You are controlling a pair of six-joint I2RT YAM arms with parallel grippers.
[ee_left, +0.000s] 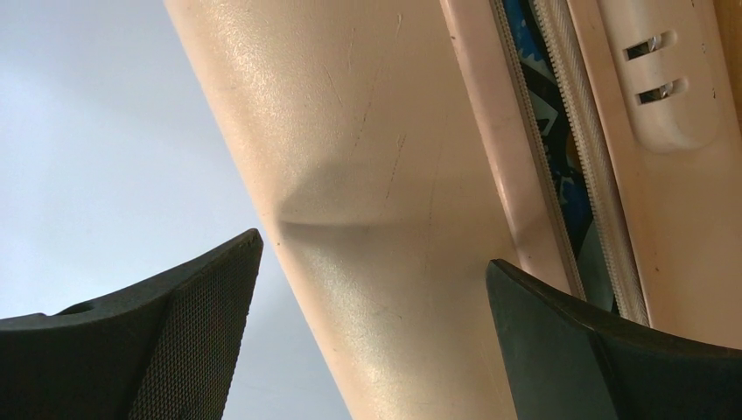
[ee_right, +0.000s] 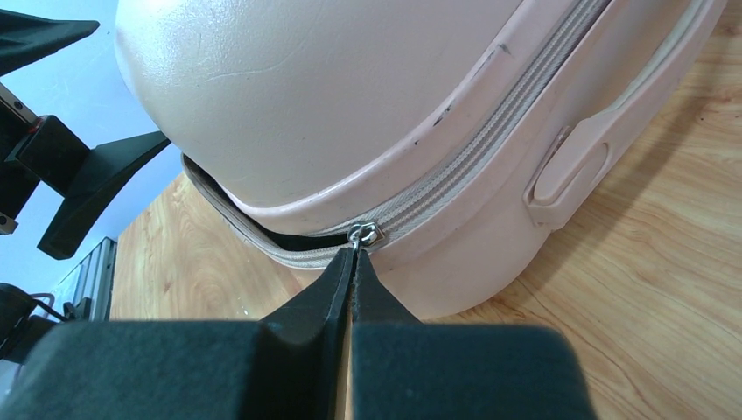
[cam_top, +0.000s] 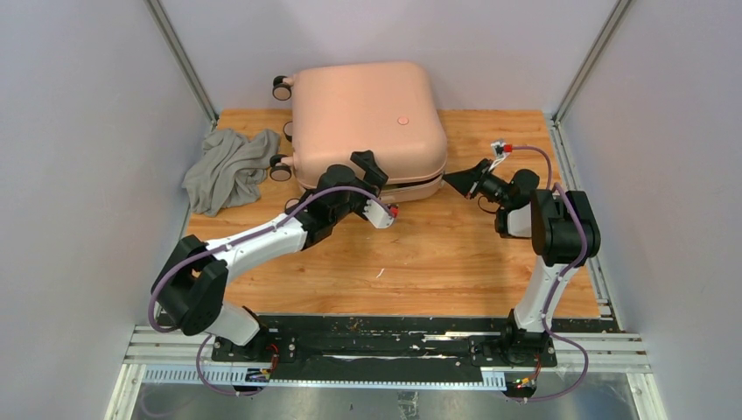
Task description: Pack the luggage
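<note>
A pink suitcase (cam_top: 359, 114) lies flat at the back of the table, its zipper partly open along the front. My left gripper stands open at the suitcase's front side, where the gap shows patterned lining between zipper tapes (ee_left: 595, 192). My right gripper is shut on the metal zipper pull (ee_right: 366, 234) at the suitcase's right front corner, beside the open stretch of zipper. A side handle (ee_right: 569, 175) sits further along that side.
A grey cloth (cam_top: 229, 171) lies crumpled left of the suitcase. The wooden table (cam_top: 455, 262) is clear in front and at right. White walls close in the back and sides.
</note>
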